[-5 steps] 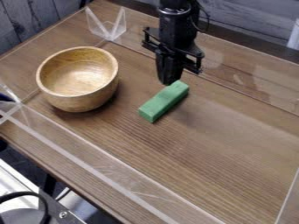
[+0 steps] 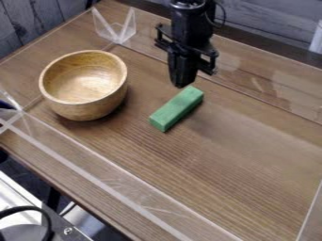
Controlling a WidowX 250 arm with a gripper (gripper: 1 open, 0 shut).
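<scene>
My black gripper (image 2: 180,71) hangs over the upper middle of the wooden table, shut, with nothing visible between its fingers. Just below and in front of it a green rectangular block (image 2: 176,109) lies flat on the table, apart from the fingertips. To the left sits an empty round wooden bowl (image 2: 83,85).
The bare table (image 2: 220,169) is clear to the right and in front. Clear plastic pieces mark the back left and left edge. A wall (image 2: 277,19) borders the back right; dark cables (image 2: 32,221) lie off the table at the lower left.
My gripper has shifted slightly up and back, leaving more of the green block uncovered. The block and bowl look unmoved.
</scene>
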